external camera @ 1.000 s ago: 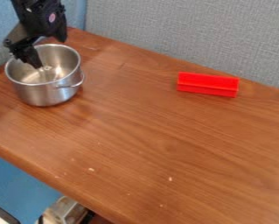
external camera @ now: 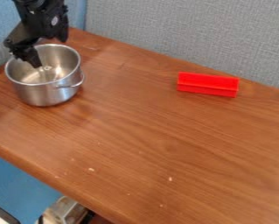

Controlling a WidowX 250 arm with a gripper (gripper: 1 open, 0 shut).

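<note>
A steel pot (external camera: pixel 51 89) with side handles stands at the left edge of the wooden table (external camera: pixel 153 140). Over its back rim is my black gripper (external camera: pixel 35 54), angled down, its fingertips open at or just inside the mouth of the pot. Something small and pale shows at the bottom of the pot, too small to identify.
A red block (external camera: pixel 208 85) lies at the back right of the table. Grey padded wall runs behind. The middle and front of the table are clear; a metal fitting (external camera: pixel 66 213) is at the lower-left edge.
My gripper has shifted very slightly around the back of the pot's mouth; the pot and red block have not moved.
</note>
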